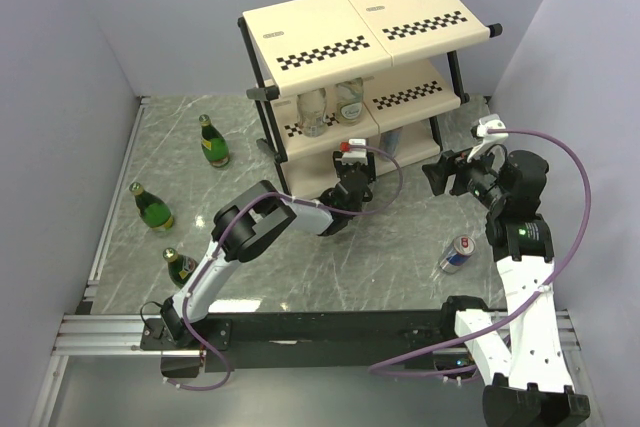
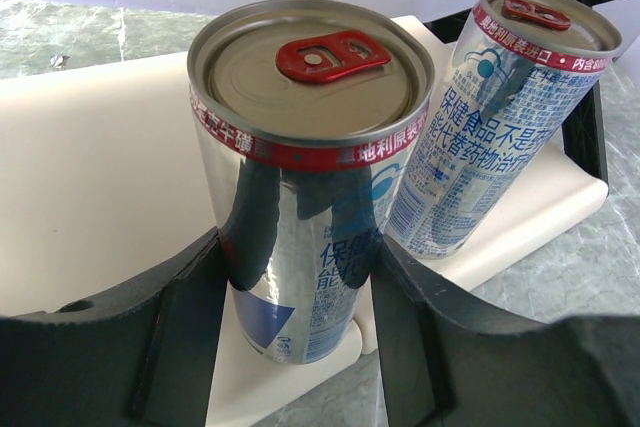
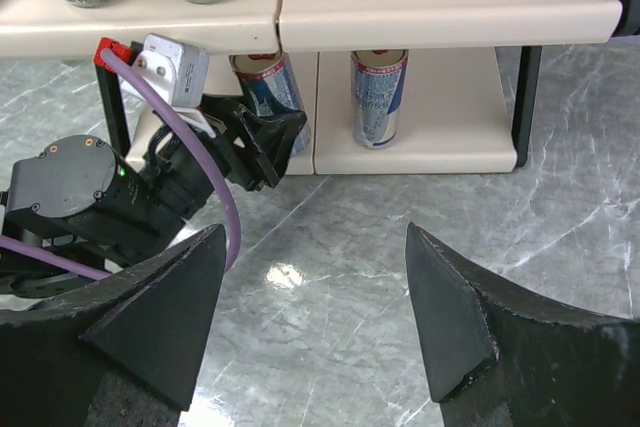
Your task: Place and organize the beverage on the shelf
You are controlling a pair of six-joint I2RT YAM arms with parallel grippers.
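My left gripper is shut on a silver can [image 2: 310,157] with a red tab, at the lower shelf [image 2: 90,187]. The can's base is over the shelf's front edge; whether it rests there fully I cannot tell. A second can [image 2: 490,127] stands on the same shelf to its right. The right wrist view shows the held can [image 3: 270,97] beside the black left fingers and the second can [image 3: 378,97] on the right-hand panel. My right gripper is open and empty, well in front of the shelf. Another can [image 1: 457,253] stands on the floor near the right arm.
Two clear bottles, one [image 1: 312,112] left of the other [image 1: 349,100], stand on the middle shelf. Three green bottles [image 1: 213,142] [image 1: 151,207] [image 1: 180,266] are on the left floor. The shelf's top board [image 1: 360,22] overhangs the lower levels. The central floor is clear.
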